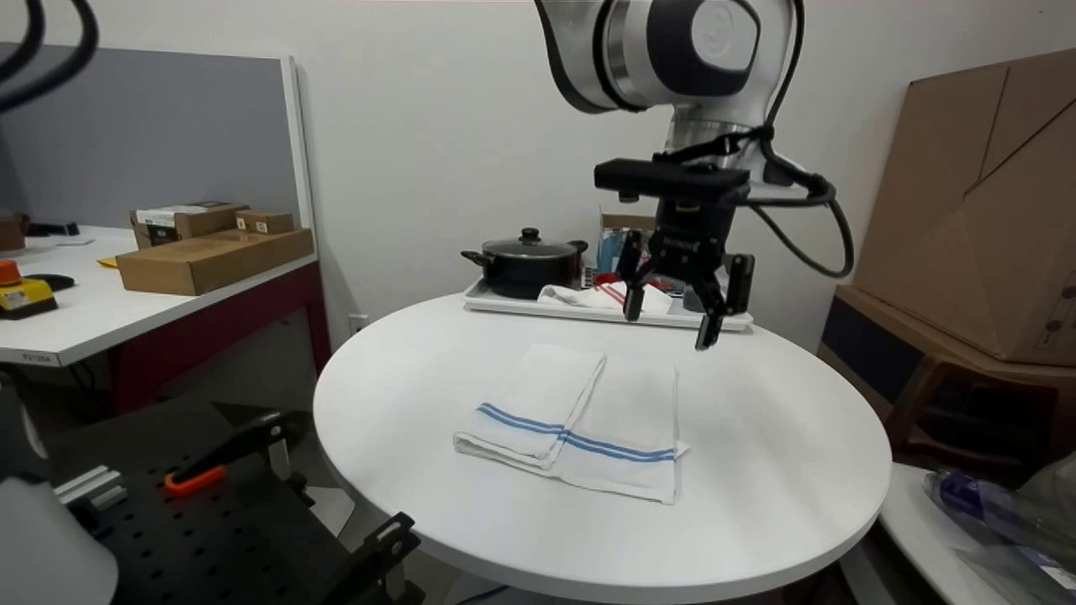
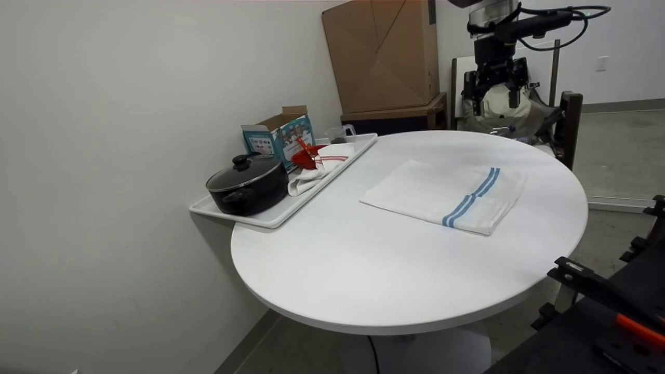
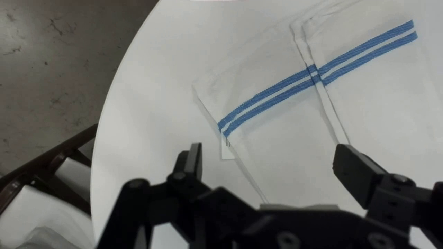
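Note:
A white towel (image 1: 620, 418) with a double blue stripe lies on the round white table (image 1: 797, 484), its left part folded over in exterior view 1. In the wrist view the towel (image 3: 282, 124) spreads below the fingers, and a small white tag (image 3: 227, 149) sticks out from its edge. My gripper (image 1: 667, 324) hangs above the table, toward the back right of the towel in exterior view 1. Its fingers (image 3: 193, 162) are wide apart, with nothing held between them. In exterior view 2 the gripper (image 2: 496, 103) is in the air beyond the towel (image 2: 430, 193).
At the table's back edge a white tray (image 2: 280, 215) carries a black lidded pot (image 2: 249, 187), a white cloth with red stripes (image 2: 333, 156), a red item, a box (image 2: 293, 140) and a clear cup. Bare table surrounds the towel.

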